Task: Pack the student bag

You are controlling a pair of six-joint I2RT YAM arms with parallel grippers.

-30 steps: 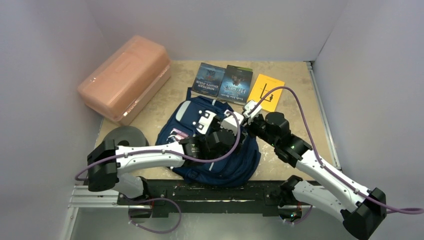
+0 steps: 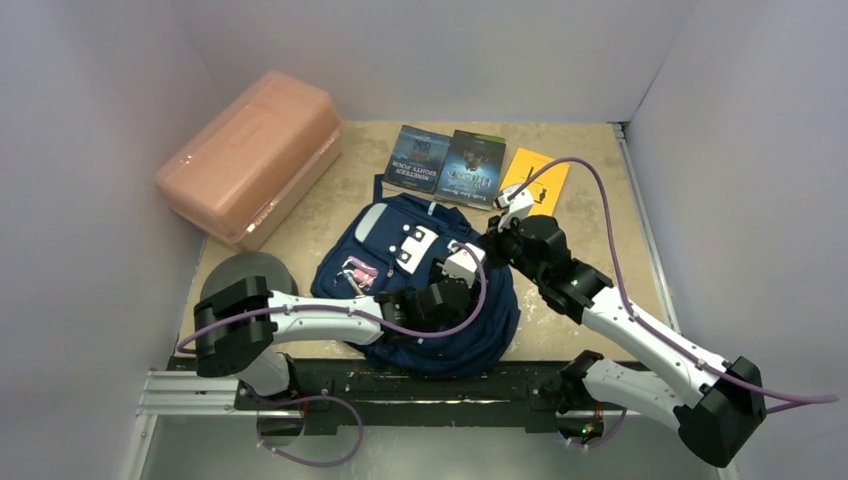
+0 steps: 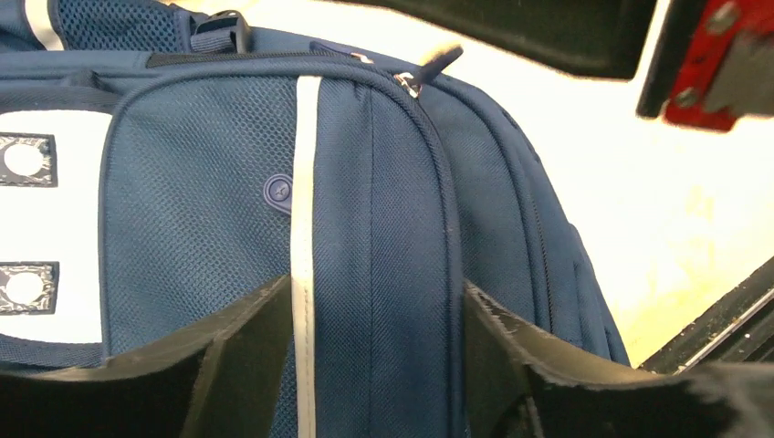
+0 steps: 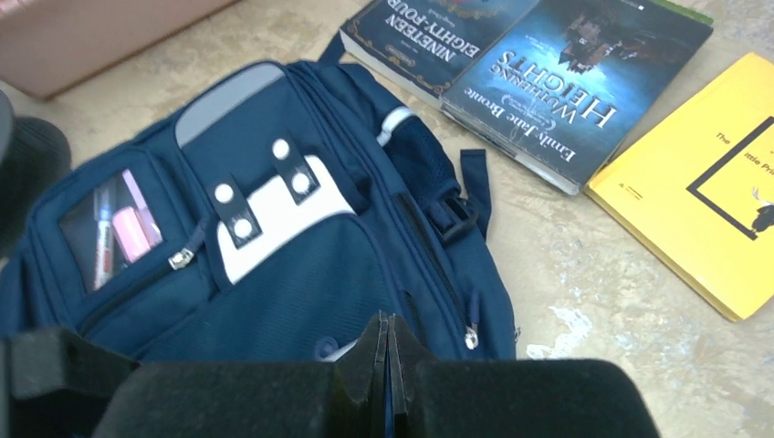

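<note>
The navy backpack [image 2: 350, 250] lies flat, with a clear pen pocket holding pens and a pink item [image 4: 130, 233]. My left gripper is over the bag's front flap, fingers apart on either side of a cream stripe and piped edge. My right gripper, shut with nothing visible between its fingertips, is above the bag's right side. Three books lie behind: Nineteen Eighty-Four [image 2: 418, 158], Wuthering Heights [image 2: 470, 170] and a yellow book [image 4: 694, 173].
A pink case [image 2: 250, 150] is at the back left, a dark round object [image 2: 245, 275] at the left edge. Bare table [image 2: 600, 240] shows on the right, partly under the right arm. Walls surround the back and sides.
The right arm has moved slightly up toward the back of the table. The left arm has shifted a little to the right and toward the front.
</note>
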